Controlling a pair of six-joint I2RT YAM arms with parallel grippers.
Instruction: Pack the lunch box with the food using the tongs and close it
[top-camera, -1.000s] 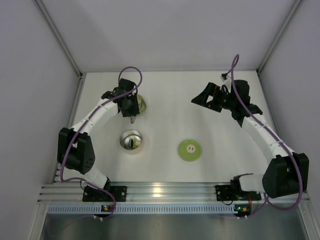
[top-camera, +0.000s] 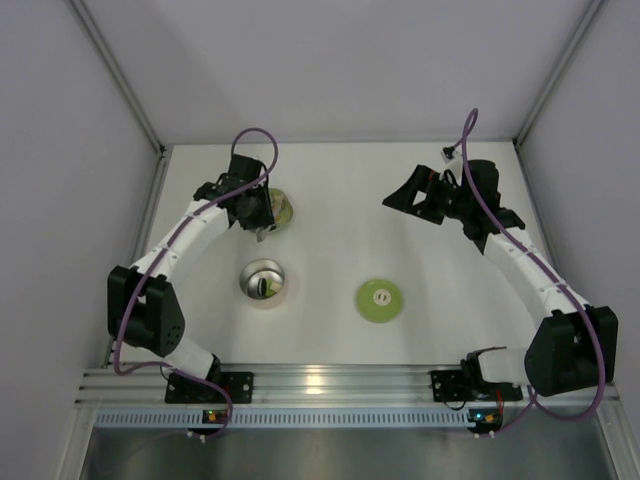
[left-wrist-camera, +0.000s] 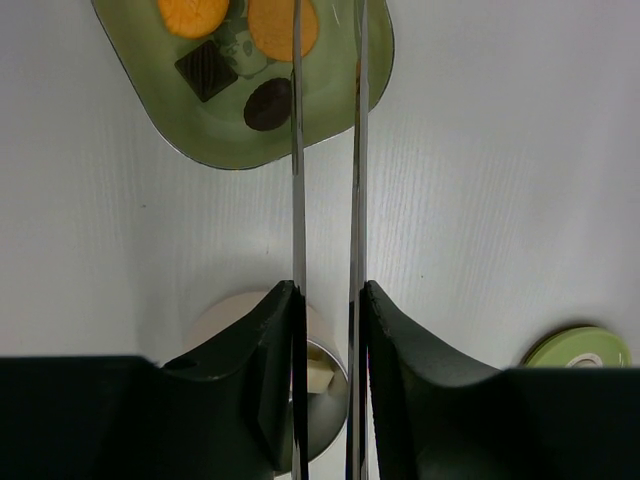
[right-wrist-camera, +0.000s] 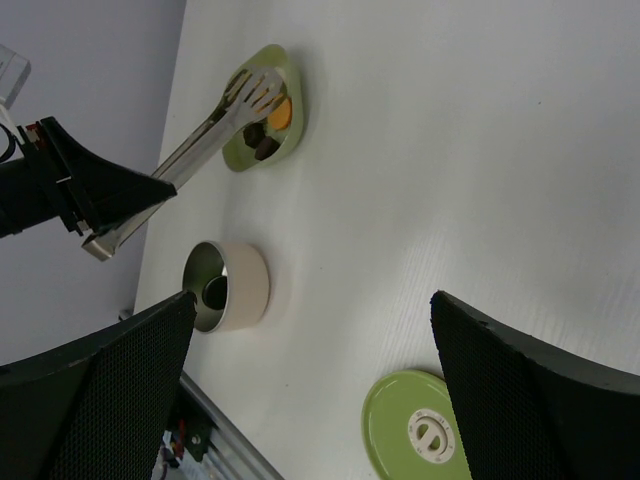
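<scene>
My left gripper is shut on metal tongs (left-wrist-camera: 299, 225), whose two long arms run forward between its fingers. In the right wrist view the tongs' slotted ends (right-wrist-camera: 252, 94) reach over a green tray (right-wrist-camera: 291, 72). That tray carries orange rounds (left-wrist-camera: 283, 30) and dark pieces (left-wrist-camera: 207, 71); whether the tips touch any food I cannot tell. The lunch box (right-wrist-camera: 246, 286), pale outside with a metal inside, stands open nearer the front and has some food (top-camera: 268, 287) in it. My right gripper is open and empty above the table.
A round green lid (top-camera: 379, 300) lies flat on the table, right of the lunch box. Bare white table (top-camera: 330, 220) stretches between the two arms and along the back. A metal rail (top-camera: 340, 380) bounds the front.
The left gripper has shifted slightly to the left with the tongs. The right arm, lunch box and lid have stayed put.
</scene>
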